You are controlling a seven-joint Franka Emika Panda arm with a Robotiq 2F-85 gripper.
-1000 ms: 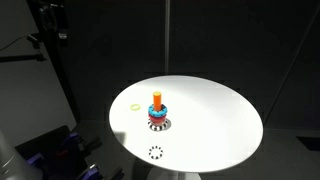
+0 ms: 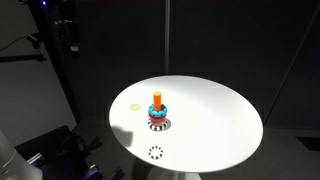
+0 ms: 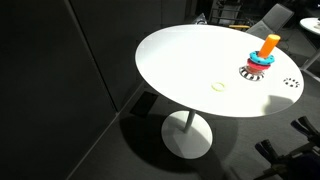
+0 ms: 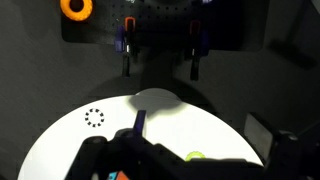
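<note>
On the round white table stands a stacking toy: an orange post with a blue ring, a red ring and a black-and-white ring around it. In exterior view 2 the toy is by the far right edge. A thin yellow-green ring lies flat beside it, and a black-and-white speckled ring rests close to the near edge. My gripper is open and empty, off the table's side. In the wrist view the gripper hides most of the toy.
An orange ring lies on the perforated base plate, off the table. The right half of the tabletop is otherwise bare. Behind the table in exterior view 2 a chair is visible.
The arm at the left has shifted slightly, and a darker shadow now falls on the table's near left. The toy and loose rings have stayed put.
</note>
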